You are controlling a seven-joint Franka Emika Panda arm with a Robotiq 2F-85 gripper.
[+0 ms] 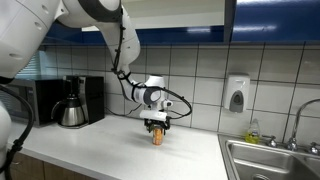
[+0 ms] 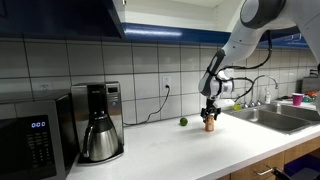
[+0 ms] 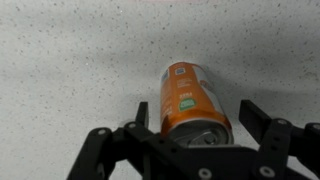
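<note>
An orange can or bottle (image 3: 187, 98) with a white-and-green label stands on the white counter, its round silvery end facing the camera in the wrist view. My gripper is open around it, one finger on each side, with gaps showing between the fingers and the orange surface. In exterior view 1 the gripper (image 1: 157, 126) is at the top of the orange can (image 1: 157, 138). From exterior view 2 the can (image 2: 209, 124) is seen upright on the counter beneath the gripper.
A coffee maker with a steel carafe (image 2: 101, 137) and a microwave (image 2: 33, 138) stand at one end of the counter. At the other is a sink (image 1: 262, 160) with bottles behind it. A small green object (image 2: 184, 121) lies near the wall. Much of the white counter (image 1: 100, 147) is clear.
</note>
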